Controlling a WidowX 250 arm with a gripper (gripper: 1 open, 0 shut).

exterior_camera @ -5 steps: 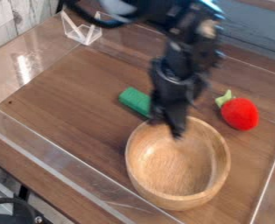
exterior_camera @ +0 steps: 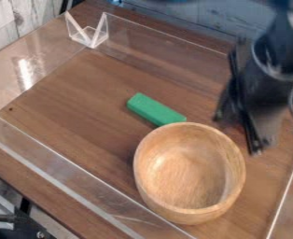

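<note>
A wooden bowl (exterior_camera: pixel 189 191) sits on the brown tabletop at the lower middle. Behind it and slightly left lies a green block (exterior_camera: pixel 156 109). My gripper (exterior_camera: pixel 255 131) is blurred at the right, above and behind the bowl's right side; its fingertips are too smeared to show whether they are apart. The red object with a green top seen earlier at the right is hidden behind the arm.
Clear acrylic edges (exterior_camera: pixel 75 187) run along the front left and back of the table. A clear folded stand (exterior_camera: pixel 90 31) is at the back left. The left half of the tabletop (exterior_camera: pixel 75 98) is bare.
My gripper and arm have swept to the right, away from the green block and the bowl's middle, now covering where the red object was.
</note>
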